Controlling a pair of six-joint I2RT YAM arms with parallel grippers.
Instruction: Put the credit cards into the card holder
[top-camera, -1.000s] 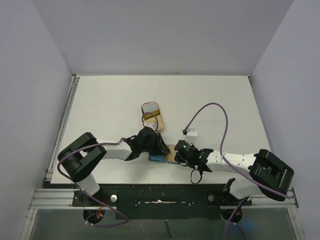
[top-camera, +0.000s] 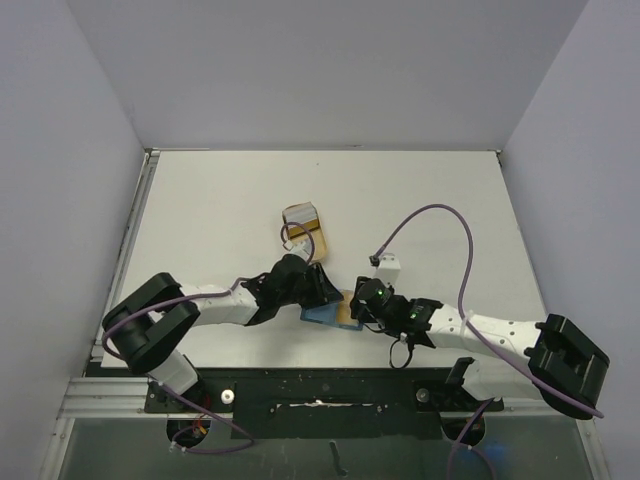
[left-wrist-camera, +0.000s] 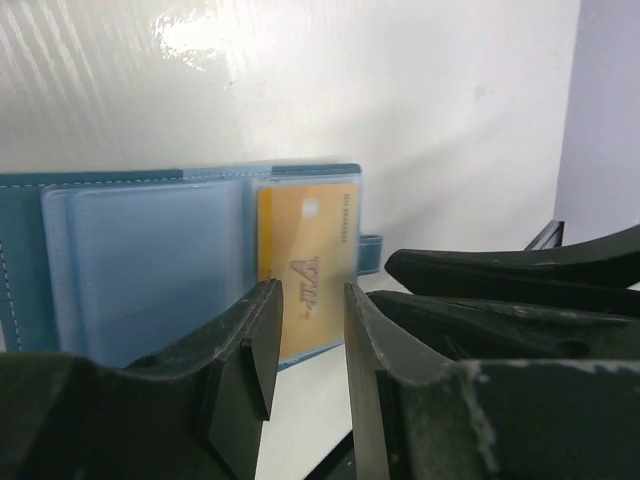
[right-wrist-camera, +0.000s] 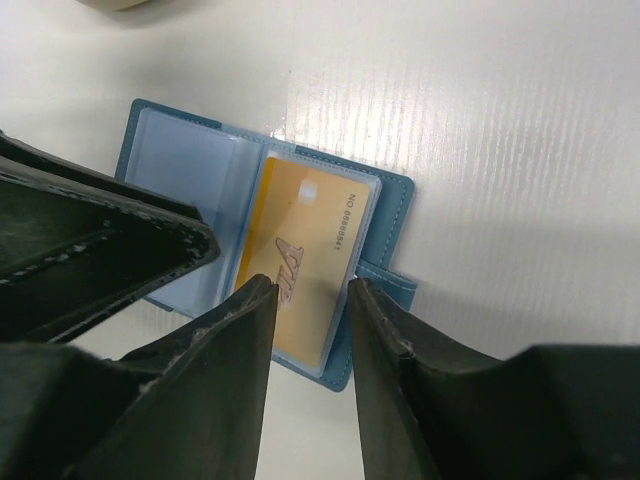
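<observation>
The blue card holder (top-camera: 318, 314) lies spread on the table between both arms. In the right wrist view a gold card (right-wrist-camera: 308, 235) lies flat inside the clear right-hand sleeve (right-wrist-camera: 370, 205). The other clear sleeve (left-wrist-camera: 150, 260), on the holder's left, looks empty. My left gripper is just above the gold card's near end, fingers parted and nothing between them. Over the card's right edge, my right gripper is also open and empty. Part of the holder is hidden under the grippers.
A tan box (top-camera: 304, 232) with cards in it stands behind the holder, in the middle of the table. The white table (top-camera: 430, 190) is free at both sides and behind. My two grippers are very close together, so each appears in the other's wrist view.
The right gripper has moved a little to the right. The sleeve and card have settled flat. The left gripper has shifted slightly.
</observation>
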